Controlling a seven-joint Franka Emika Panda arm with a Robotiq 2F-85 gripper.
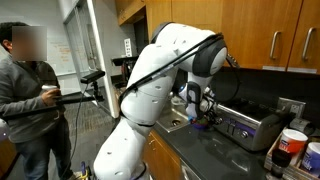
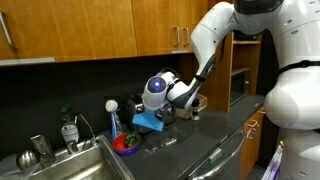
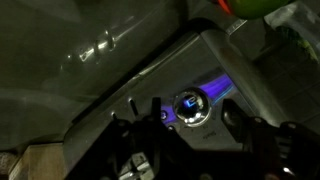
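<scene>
In the wrist view, my gripper has its two dark fingers spaced apart, one on each side of a round, shiny knob (image 3: 192,104). Whether they touch it cannot be told. The knob is on a grey metal panel (image 3: 110,102), lit by blue-purple light. My gripper (image 2: 150,121) is low over the counter in exterior view 2, where a blue patch shows around it. From exterior view 1, the fingertips are hard to make out behind the arm.
A red bowl with something green (image 2: 126,143) stands beside the gripper, near the sink (image 2: 75,165). A toaster-like appliance (image 1: 250,127) is against the wall. Cups (image 1: 292,142) stand at the right. The front counter (image 1: 215,155) is clear.
</scene>
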